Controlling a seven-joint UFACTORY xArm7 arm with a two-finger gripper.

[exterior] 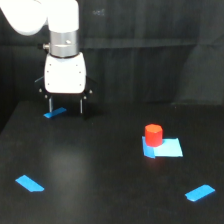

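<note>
The white robot gripper point(66, 101) hangs at the upper left of the camera view, fingers pointing down and apart, with nothing seen between them. It is above the table near a blue tape strip point(55, 113). A small red block point(153, 135) sits at the right on a light blue square point(169, 148), with a darker blue piece point(148, 152) beside it.
The dark table point(110, 180) is mostly clear. Blue tape strips lie at the front left point(29, 183) and front right point(200, 192). A black backdrop stands behind.
</note>
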